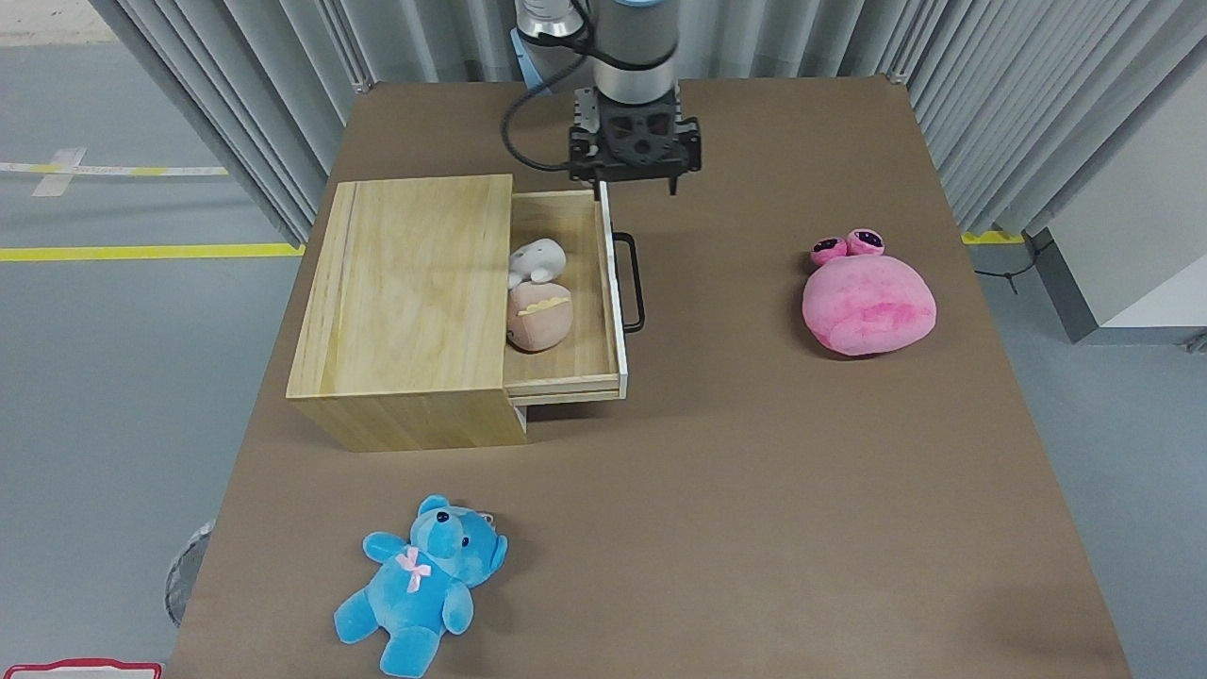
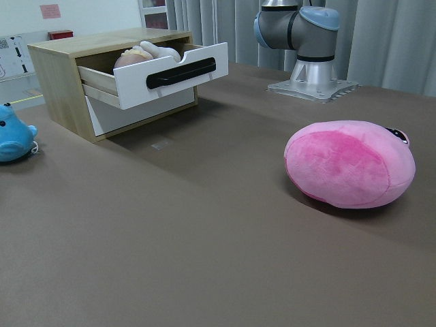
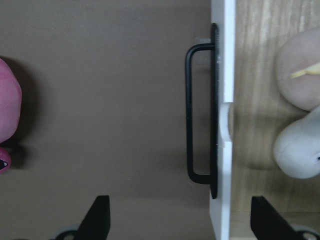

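A wooden drawer box (image 1: 402, 294) has its top drawer pulled out, with a black handle (image 1: 636, 283) on the white front. Inside lie a white plush toy (image 1: 537, 260) and a beige-pink plush (image 1: 539, 317). The gripper (image 1: 634, 181) hangs above the back end of the drawer front; in the wrist view its two fingers (image 3: 265, 220) are spread wide, open, with nothing held between them. The handle (image 3: 189, 110) runs upright in that view, above and between the fingers.
A pink plush (image 1: 868, 306) with big eyes sits on the right of the brown table (image 1: 815, 509); a blue bear (image 1: 413, 600) lies at the front left. The table right of the drawer and at the front right is clear.
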